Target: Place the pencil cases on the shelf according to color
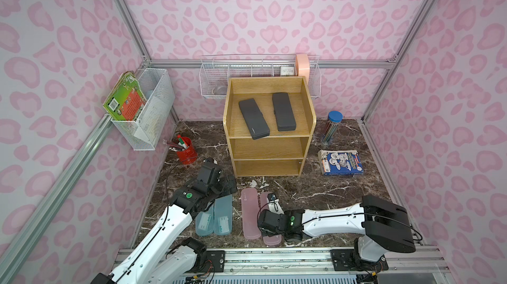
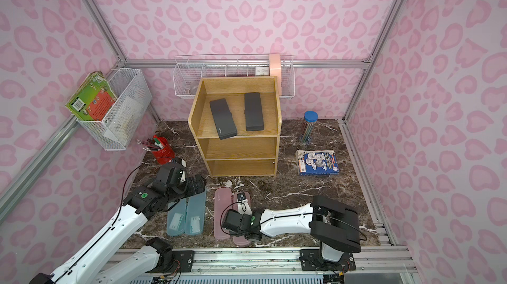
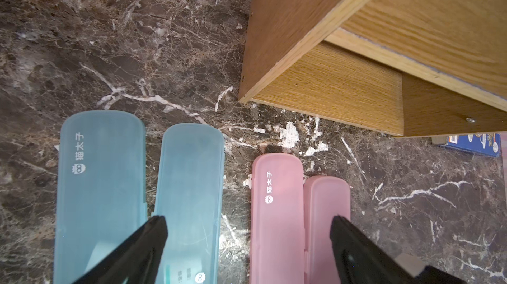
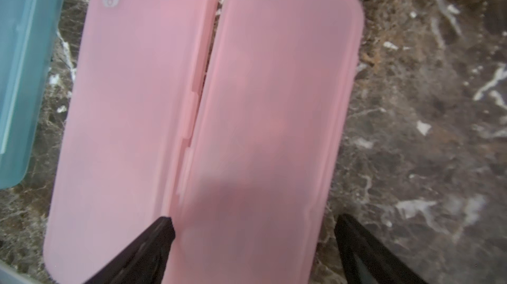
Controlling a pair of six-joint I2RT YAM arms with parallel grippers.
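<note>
Two dark grey pencil cases, a left one (image 1: 254, 118) and a right one (image 1: 284, 111), lie on the top level of the wooden shelf (image 1: 271, 148). On the table in front are two blue cases (image 3: 100, 194) (image 3: 190, 199) and two pink cases, the left one (image 3: 277, 215) and the right one (image 4: 269, 104), side by side. My right gripper is open above the right pink case, one finger (image 4: 150, 252) over the seam and the other (image 4: 359, 252) over bare table. My left gripper is open and empty, high above the blue and pink cases.
A red pen cup (image 1: 187, 153) stands left of the shelf. Right of it are a blue-lidded jar (image 1: 331, 127) and a blue box (image 1: 340, 162). Wire baskets (image 1: 150, 104) hang on the walls. The shelf's two lower levels are empty.
</note>
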